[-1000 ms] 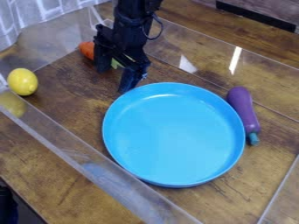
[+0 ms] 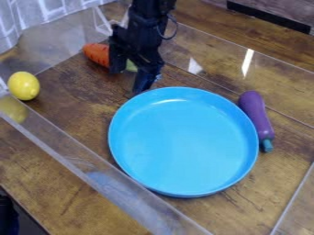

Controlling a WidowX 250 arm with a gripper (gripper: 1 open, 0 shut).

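The dark gripper (image 2: 132, 66) hangs at the upper middle with its fingers open, over an orange carrot (image 2: 95, 54) with a green top that is partly hidden behind it. A large blue plate (image 2: 183, 141) lies in front of the gripper. A yellow lemon (image 2: 24, 85) sits at the left, and a purple eggplant (image 2: 255, 117) lies to the right of the plate. Whether the fingers touch the carrot cannot be told.
Clear plastic walls edge the wooden surface (image 2: 61, 138), one running diagonally along the left and front. Bare wood lies left of the plate and at the back right.
The gripper has shifted slightly, uncovering more of the carrot. The plate, lemon and eggplant have not moved.
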